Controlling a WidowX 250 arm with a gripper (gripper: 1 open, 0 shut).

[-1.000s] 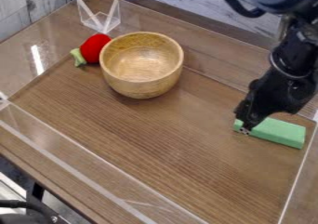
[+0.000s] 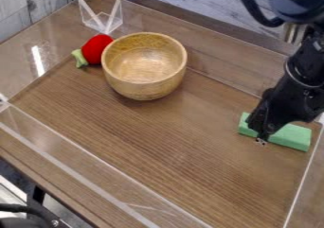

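The black gripper (image 2: 261,128) reaches in from the right, its fingers low over the left end of a mint-green block (image 2: 289,139) on the wooden table. The gripper covers part of the block; whether its fingers are on the block or apart from it, and how far they are open, is hard to tell.
A wooden bowl (image 2: 144,66) stands at the upper middle. A red object with a green end (image 2: 97,48) and a clear crumpled item (image 2: 99,18) lie left of it. The table's middle and front (image 2: 139,166) are clear.
The gripper has shifted slightly, having moved a little right and down over the past second around the green block's left end. The block looks nearly unmoved.
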